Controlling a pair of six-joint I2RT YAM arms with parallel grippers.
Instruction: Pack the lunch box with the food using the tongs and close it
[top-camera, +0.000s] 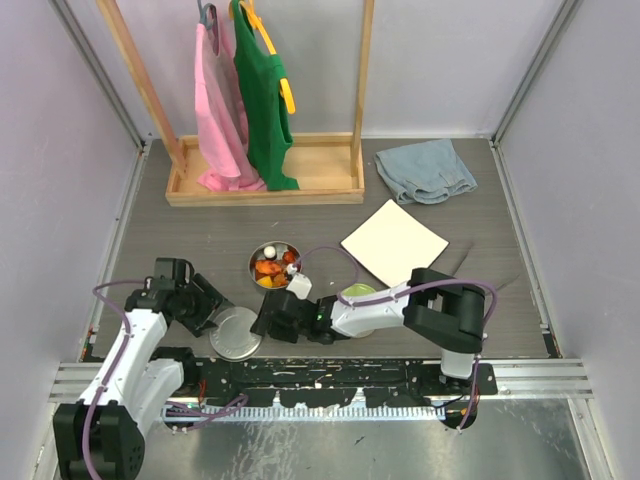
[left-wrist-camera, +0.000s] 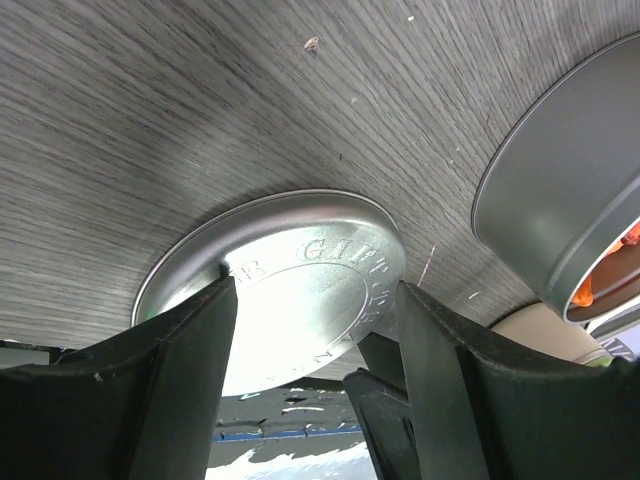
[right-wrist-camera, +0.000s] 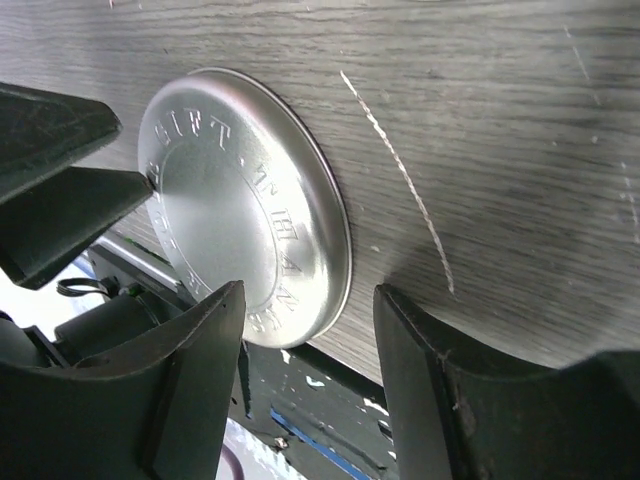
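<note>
A round silver lid (top-camera: 235, 333) with embossed lettering lies on the table between my two grippers. The left gripper (top-camera: 212, 312) stands at its upper left side; in the left wrist view the fingers (left-wrist-camera: 185, 345) are spread, with the lid (left-wrist-camera: 310, 290) showing between and below them. On the lid's right is the right gripper (top-camera: 258, 322), its fingers (right-wrist-camera: 205, 330) apart and one of them over the rim of the lid (right-wrist-camera: 240, 200). Neither gripper visibly holds anything. A metal lunch box (top-camera: 253, 273) with orange and white food stands uncovered just beyond the right gripper.
A green-topped round container (top-camera: 357, 290) is partly hidden under the right arm. A cream board (top-camera: 394, 243) and folded jeans (top-camera: 425, 171) lie on the right. At the back stands a wooden rack (top-camera: 325, 197) with hanging clothes. Close below the lid runs the table's front edge.
</note>
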